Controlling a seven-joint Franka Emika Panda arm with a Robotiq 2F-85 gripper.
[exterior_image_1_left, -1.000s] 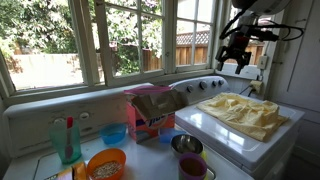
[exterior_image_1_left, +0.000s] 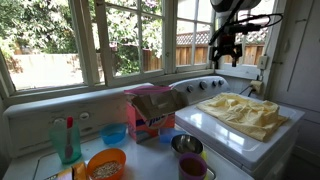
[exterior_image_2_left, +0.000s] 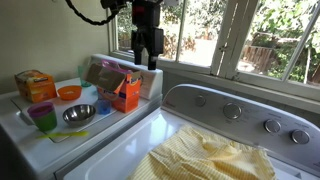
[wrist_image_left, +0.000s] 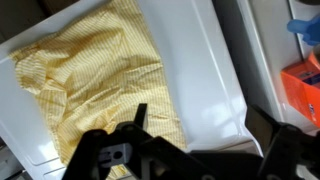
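Observation:
A pale yellow striped cloth (exterior_image_1_left: 242, 114) lies spread and wrinkled on the white appliance top at the right. The same cloth (exterior_image_2_left: 200, 156) covers much of the near top in the second exterior view. My gripper (exterior_image_2_left: 146, 56) hangs in the air well above that surface, clear of the cloth. In the wrist view the gripper has its dark fingers wide apart, with bare white lid between them. The cloth (wrist_image_left: 100, 75) fills the left side of that view.
On the neighbouring white top stand an orange detergent box (exterior_image_1_left: 152, 112), an orange bowl (exterior_image_1_left: 105, 164), a metal bowl (exterior_image_1_left: 187, 145), a purple-rimmed cup (exterior_image_1_left: 192, 166) and a green cup (exterior_image_1_left: 66, 142). Control panels and windows bound the back. Bare lid (wrist_image_left: 195, 55) shows beside the cloth.
Over the last second the arm has shifted a little to the left in the first exterior view, still high up. The cloth and the other objects have stayed where they were.

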